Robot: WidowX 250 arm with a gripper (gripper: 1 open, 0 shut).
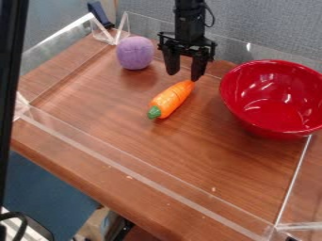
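Note:
My black gripper [185,65] hangs over the back of the wooden surface, fingers pointing down and spread apart, with nothing visible between them. An orange toy carrot [171,97] with a green end lies just in front of it. A purple ball [135,53] rests to the left of the gripper, and a large red bowl [270,101] sits to the right.
Clear plastic walls edge the wooden surface [145,169], with a grey panel behind. The front and left parts of the surface are bare. The red bowl takes up much of the back right.

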